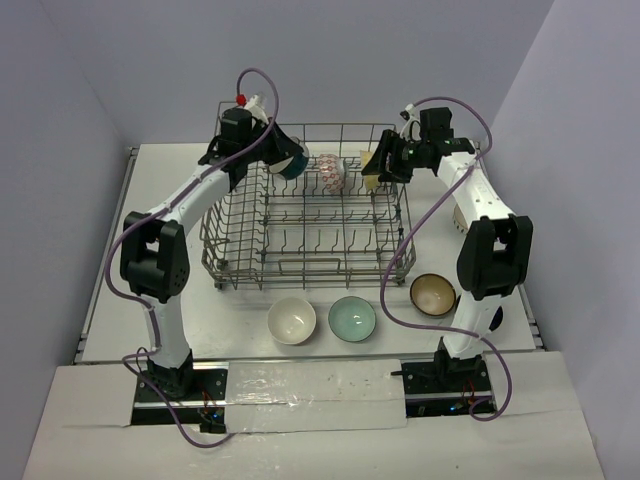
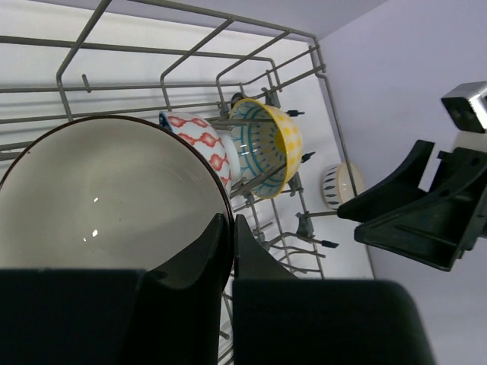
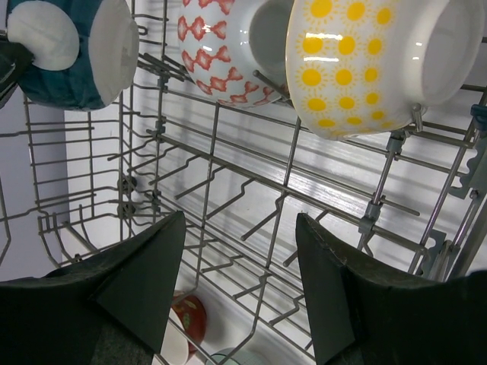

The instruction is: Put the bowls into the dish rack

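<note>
My left gripper is shut on the rim of a teal and white bowl [image 1: 291, 163], whose pale inside fills much of the left wrist view. In the top view this bowl is at the back left of the dish rack [image 1: 305, 285], left of the others. A red-patterned bowl [image 1: 331, 172] stands on edge in the rack's back row. To its right stands a yellow-dotted bowl [image 3: 346, 68], also tilted on edge among the tines. My right gripper is open beside the yellow bowl, with only rack wires showing between its fingers.
In front of the rack a cream bowl [image 1: 292, 320] and a green bowl [image 1: 351, 319] lie on the table. A brown-rimmed bowl [image 1: 433, 295] is at the front right, and a striped bowl [image 2: 342, 185] stands outside the rack's right side. The rack's middle rows are empty.
</note>
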